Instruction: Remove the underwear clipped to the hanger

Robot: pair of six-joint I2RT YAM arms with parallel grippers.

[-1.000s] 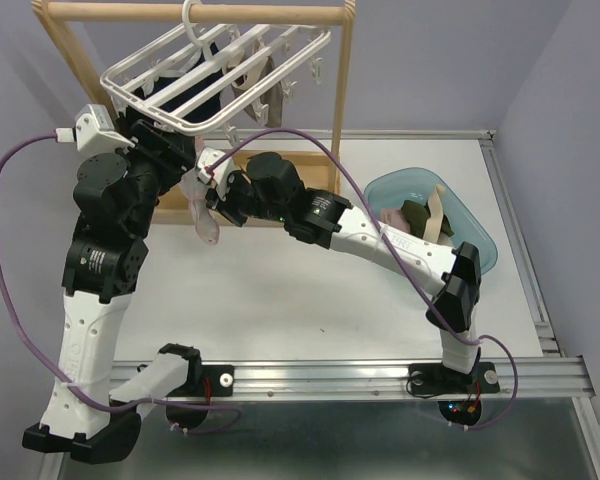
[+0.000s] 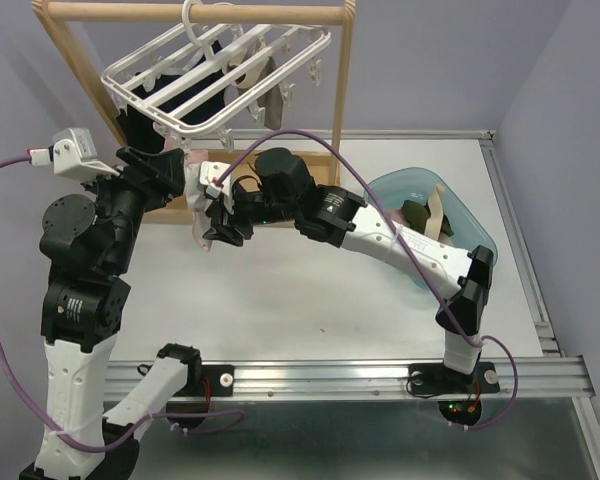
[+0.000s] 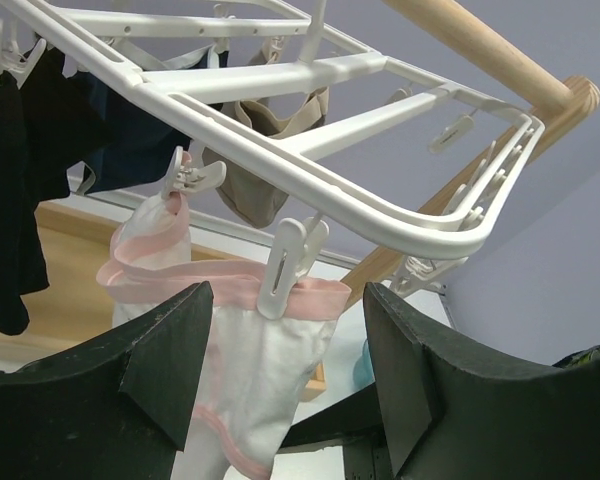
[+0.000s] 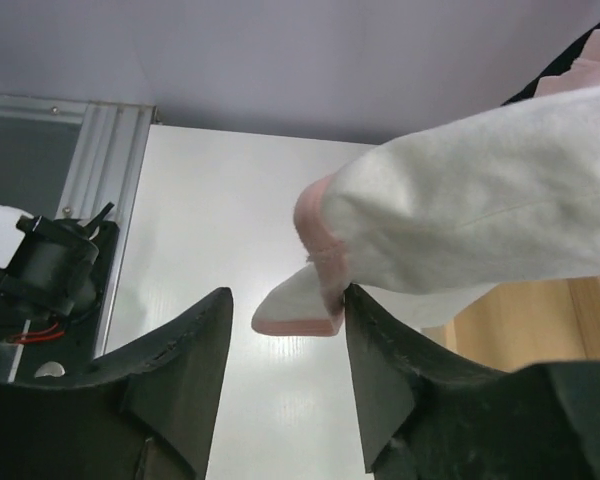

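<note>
White underwear with pink trim (image 3: pixel 250 365) hangs from the hanger (image 3: pixel 220 110), its waistband still held by a near white clip (image 3: pixel 283 265) and a second clip (image 3: pixel 188 178) to the left. My left gripper is partly open just below the hanger's near rail, one finger to each side of the near clip. From the right, my right gripper reaches to the underwear's lower part, also partly open. A pink-edged corner of the cloth (image 4: pixel 300 310) shows in the gap between its fingers, near the right fingertip; whether they touch is unclear.
Dark garments (image 3: pixel 25 180) and a beige one (image 3: pixel 255 185) hang elsewhere on the hanger. A wooden frame (image 2: pixel 342 90) carries it. To the right, a blue basin (image 2: pixel 395 185) holds several clothes. The white table's middle (image 2: pixel 280 310) is clear.
My left arm has shifted toward the front and slightly left, its gripper still by the hanger's corner. My right gripper has moved slightly, and the underwear's lower end has changed shape.
</note>
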